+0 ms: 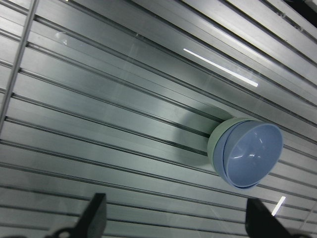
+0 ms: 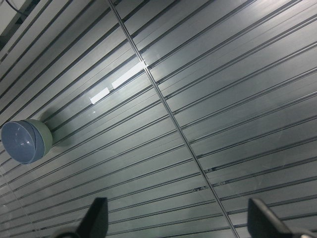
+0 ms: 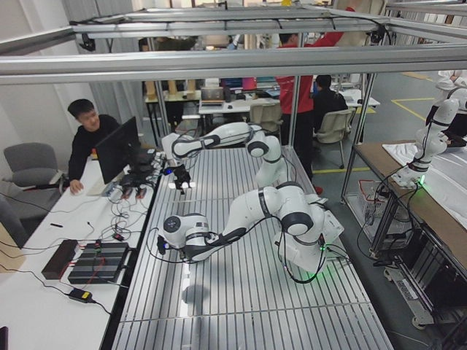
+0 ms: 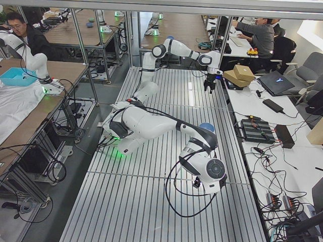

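Note:
A nested stack of blue bowls in a pale green bowl rests on the slatted metal table, right in the left wrist view. The same stack is at the left of the right wrist view and partly visible in the camera right view. My left gripper and right gripper are both open, fingers wide apart above bare table, clear of the bowls. In the camera left view, the stack is hidden behind the near arm.
Both arms reach over the table. A side desk with cables, black boxes and a monitor runs along one edge, where a person sits. A neighbouring robot bench stands opposite. Much of the table surface is clear.

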